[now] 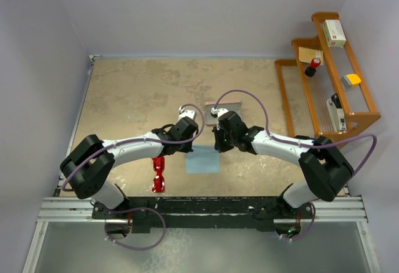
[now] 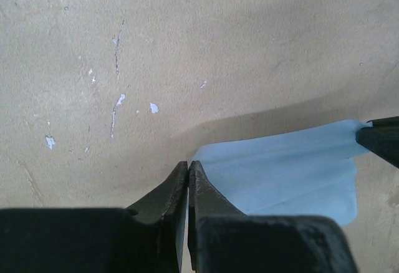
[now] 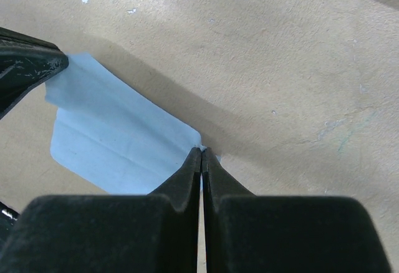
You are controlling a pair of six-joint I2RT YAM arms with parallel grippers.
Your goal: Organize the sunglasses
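A light blue cloth [image 1: 202, 162] lies between the two arms, its far edge raised and casting a shadow in both wrist views. At its far left corner, my left gripper is shut with the cloth's edge pinched at the tips. My right gripper is shut at the far right corner, cloth showing on either side of its fingertips. A shiny red object [image 1: 158, 174], probably the sunglasses, rests on the table left of the cloth; its details are too small to tell.
A grey box with a pink edge [image 1: 224, 111] stands behind the grippers, partly hidden by the right one. On the right is a wooden shelf [image 1: 340, 76] bearing several small items. The far left of the table is clear.
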